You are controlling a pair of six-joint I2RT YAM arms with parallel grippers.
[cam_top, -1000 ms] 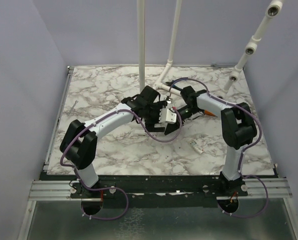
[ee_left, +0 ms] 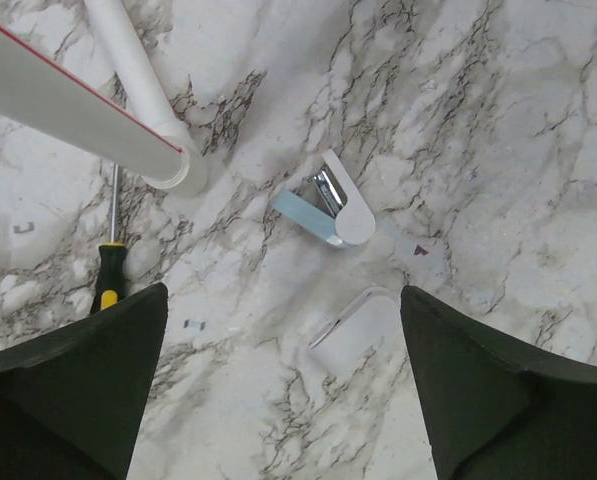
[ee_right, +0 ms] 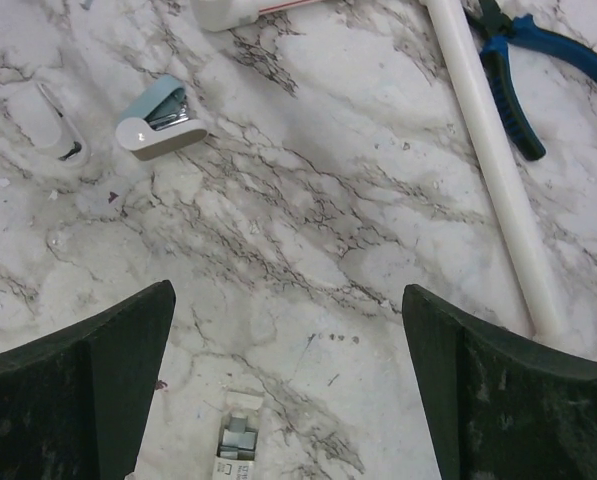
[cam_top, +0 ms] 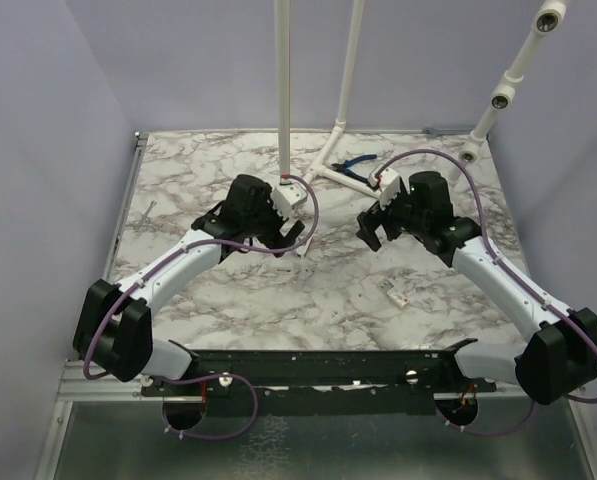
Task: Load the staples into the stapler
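Observation:
In the left wrist view a small stapler (ee_left: 343,208) lies on its side on the marble top, pale blue and white, spread in a V with its metal channel showing. Just below it is a loose white rounded piece (ee_left: 356,332). The same stapler (ee_right: 162,118) is at the upper left of the right wrist view. A small pale case with grey pieces inside (ee_right: 236,445), seemingly the staples, rests at the bottom of that view. My left gripper (cam_top: 288,240) is open above the stapler and touches nothing. My right gripper (cam_top: 370,230) hangs open over bare marble, between stapler and case.
A white pipe post (ee_left: 73,105) rises close behind the stapler, its base pipe running along the table. A screwdriver (ee_left: 112,275) with a black-yellow handle lies left of it. Blue-handled pliers (ee_right: 513,80) are beyond the pipe. Front marble is mostly clear.
The two grippers, close together over the middle a second ago, have drawn apart. The left moved left, the right moved right and back. The staple case has stayed put.

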